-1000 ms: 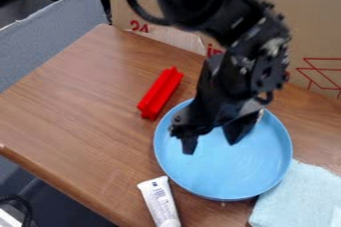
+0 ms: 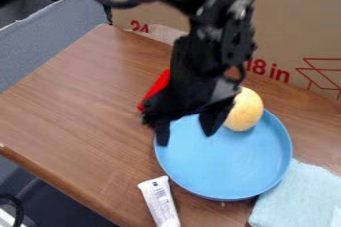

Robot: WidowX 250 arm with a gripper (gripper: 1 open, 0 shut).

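My black gripper stands open over the upper left of a blue plate, its fingers pointing down with nothing seen between them. A yellow round object, like a potato or fruit, sits on the plate's back edge, right of the gripper. A red object lies on the table behind the gripper, mostly hidden by it.
A white tube lies at the front of the wooden table. A pale blue cloth is at the front right. Cardboard stands behind. The table's left part is clear.
The gripper has moved left from over the plate's middle, uncovering the yellow object and covering much of the red one.
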